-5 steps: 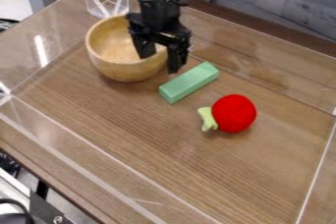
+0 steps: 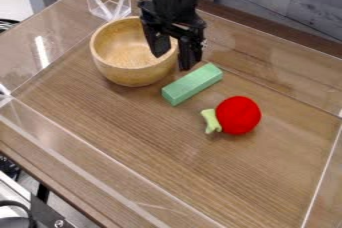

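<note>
The black gripper [image 2: 173, 42] hangs from the top centre over the right rim of a beige bowl [image 2: 123, 60], open, with its fingers apart. A green block [image 2: 191, 83] lies on the wooden table just right of the bowl, below the gripper. Further right and nearer the front lies a red round object [image 2: 238, 114] with a small pale green piece [image 2: 211, 120] at its left side.
A clear, crumpled plastic item [image 2: 110, 2] is at the back left behind the bowl. The wooden table [image 2: 147, 167] is bare across the front and at the right. Its left and front-left edges show.
The gripper has risen slightly from lower over the bowl's right side. The bowl has shifted slightly to the right; the block and red object look unmoved.
</note>
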